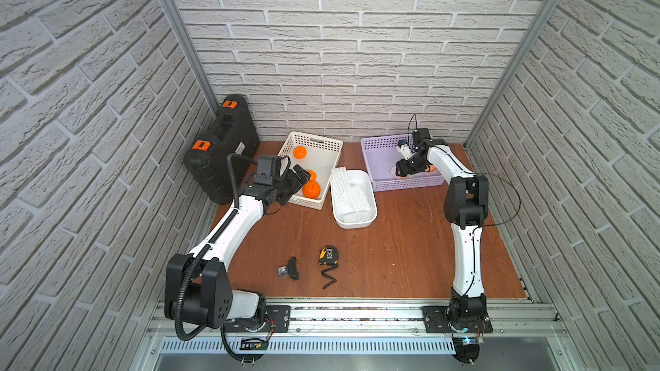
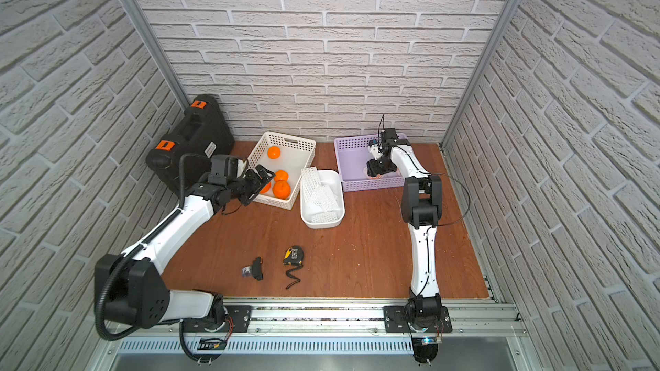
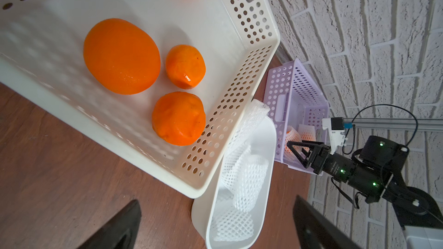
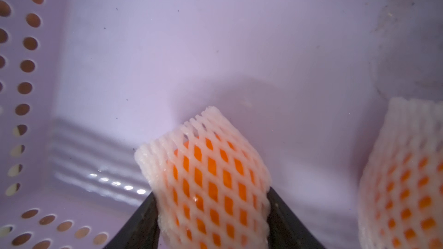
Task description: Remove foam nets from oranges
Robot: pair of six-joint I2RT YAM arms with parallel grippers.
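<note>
My right gripper (image 1: 403,169) is down in the lilac basket (image 1: 381,165). In the right wrist view, a netted orange (image 4: 207,184) sits between its fingers; whether they press on it is unclear. A second netted orange (image 4: 406,179) lies to its right. My left gripper hangs open over the near edge of the white basket (image 3: 92,124), which holds several bare oranges (image 3: 120,55). A white tub (image 3: 207,216) beside it holds loose foam nets (image 3: 246,179).
A black case (image 1: 220,144) stands at the left. A tape measure (image 1: 328,255) and small black items lie on the front of the table. The front right is clear.
</note>
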